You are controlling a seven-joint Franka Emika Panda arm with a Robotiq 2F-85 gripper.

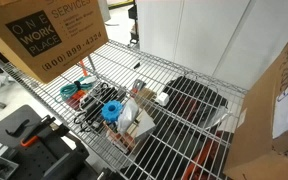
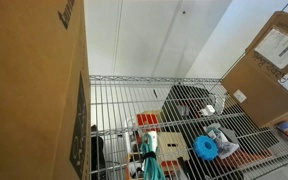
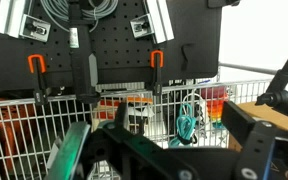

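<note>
In the wrist view my gripper stands open over the black tabletop edge and a wire rack, its dark fingers wide apart with nothing visible between them. I cannot make the gripper out clearly in either exterior view. On the wire shelf lies a cluster of small things. Among them are a blue ring-shaped roll, also seen as the blue roll in exterior view 2, and a bundle of teal cable. That teal cable shows behind the rack's wires in the wrist view.
Cardboard boxes flank the shelf, the left one close to the camera. Black tabletop carries orange-handled clamps, metal brackets and a coiled grey cable. Some of the shelf's wire surface is bare.
</note>
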